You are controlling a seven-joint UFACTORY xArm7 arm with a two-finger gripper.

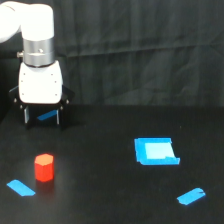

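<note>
A small red block (44, 168) with a many-sided outline stands on the dark table at the left. Farther right, a white square (159, 150) lies framed by blue tape (141, 153). My gripper (42, 120) hangs at the back left, farther back than the red block and apart from it. Its two dark fingers are spread wide, so it looks open, and nothing shows between them except a strip of blue tape on the table behind.
Loose blue tape strips mark the table at the front left (20, 188) and front right (191, 196). A dark curtain (140, 50) closes off the back. Between the red block and the white square the table is clear.
</note>
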